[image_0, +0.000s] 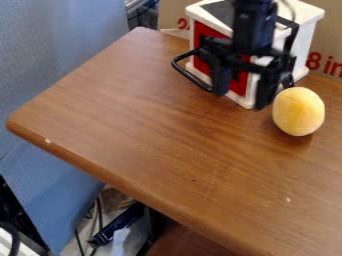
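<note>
My black gripper (245, 80) is at the upper right, in front of a white box (299, 32) with a red front panel (205, 58). Its dark fingers overlap the box's front, so whether they are open or touching it is unclear. A yellow ball-like object (298, 111) sits on the wooden table (147, 130), just right of and below the gripper.
A cardboard box (325, 60) stands behind the white box. The left and front of the tabletop are clear. The table's left edge drops to a floor with cables and clutter beside a blue-grey surface (54, 60).
</note>
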